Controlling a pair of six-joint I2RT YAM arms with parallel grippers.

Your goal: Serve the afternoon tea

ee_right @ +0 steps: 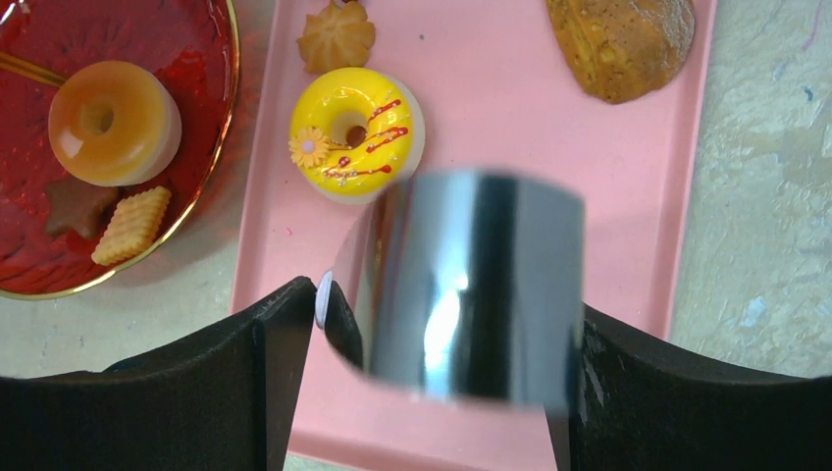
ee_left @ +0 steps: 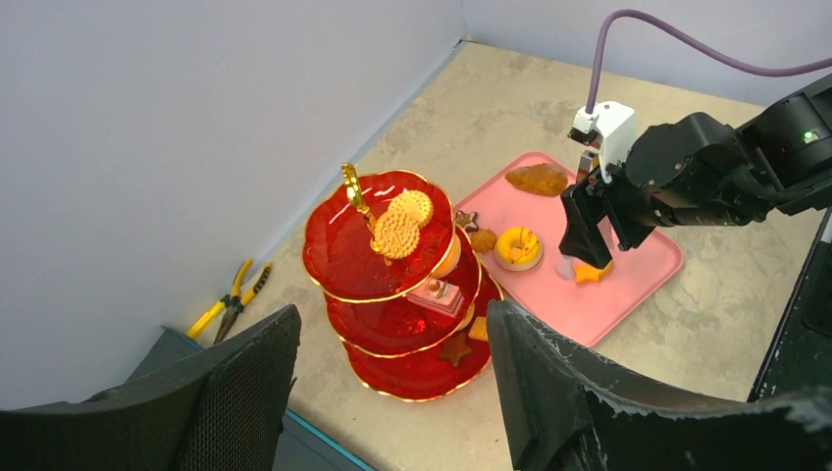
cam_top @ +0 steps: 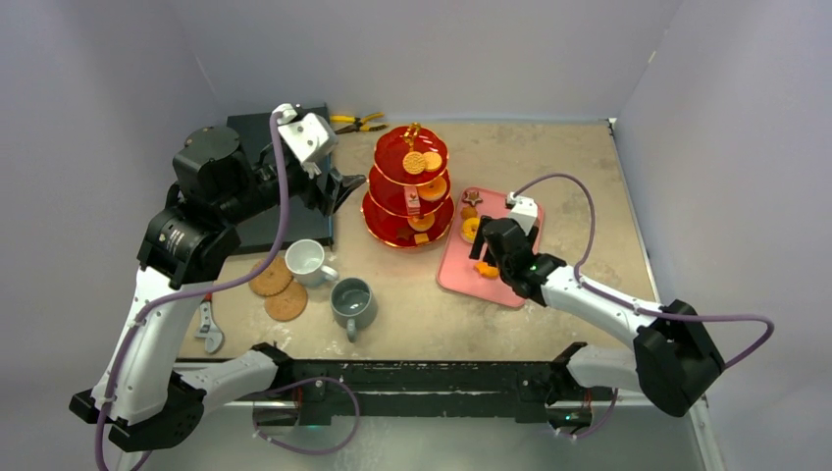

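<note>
A three-tier red stand (cam_top: 388, 221) with gold rims holds biscuits, a pink cake (ee_left: 439, 297), donuts and other pastries. The pink tray (cam_top: 458, 275) to its right carries a yellow donut (ee_right: 379, 100), a bread piece (ee_right: 621, 44), small pastries and an orange star (ee_left: 592, 273). My right gripper (cam_top: 481, 245) is low over the tray, open, with a shiny metal thing between its fingers covering the middle of its wrist view. My left gripper hangs open and empty above the left side, facing the stand.
A white cup (cam_top: 302, 257) and a grey mug (cam_top: 351, 297) stand front left, near round coasters (cam_top: 286, 306) and a wrench (cam_top: 211, 333). A dark board (cam_top: 257, 228) and pliers (cam_top: 358, 123) lie at the back left. The table right of the tray is clear.
</note>
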